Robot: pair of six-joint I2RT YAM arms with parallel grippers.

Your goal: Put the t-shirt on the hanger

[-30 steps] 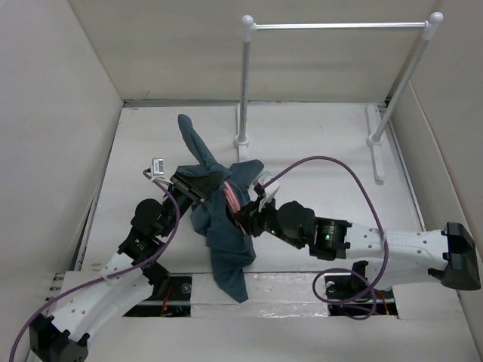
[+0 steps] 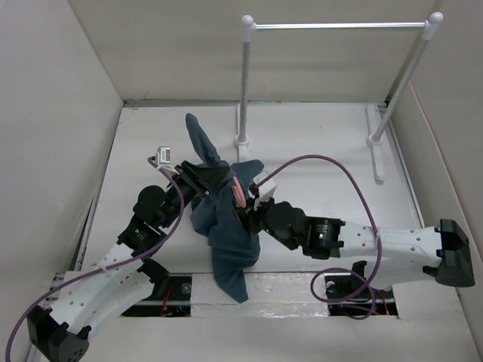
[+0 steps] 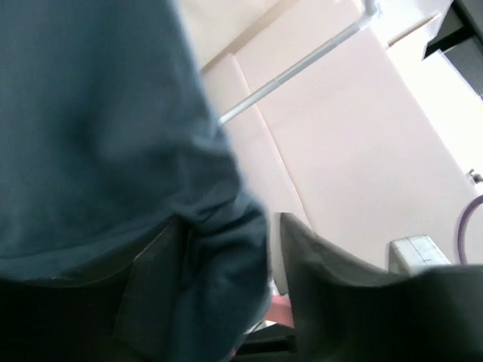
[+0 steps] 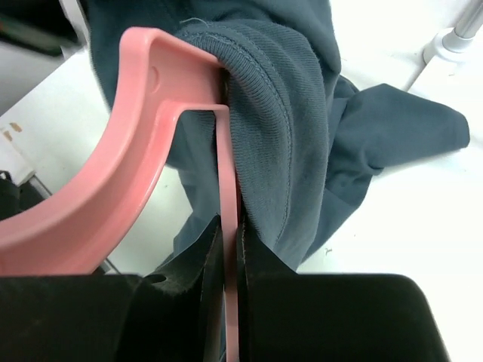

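The dark teal T-shirt (image 2: pixel 226 241) hangs bunched between both grippers in the top view, one end sticking up. My left gripper (image 2: pixel 213 176) is at its upper part; in the left wrist view the cloth (image 3: pixel 98 128) fills much of the picture and the fingers are blurred, so their grip is unclear. My right gripper is shut on the pink hanger (image 4: pixel 151 113), whose arm reaches into a fold of the shirt (image 4: pixel 279 128).
A white metal rack (image 2: pixel 339 26) stands at the back, its left foot (image 2: pixel 241 151) just behind the shirt. The board's right part is clear. Walls enclose the sides.
My left gripper has risen and shifted slightly toward the back, lifting the shirt's upper end a little. The right arm has moved only slightly.
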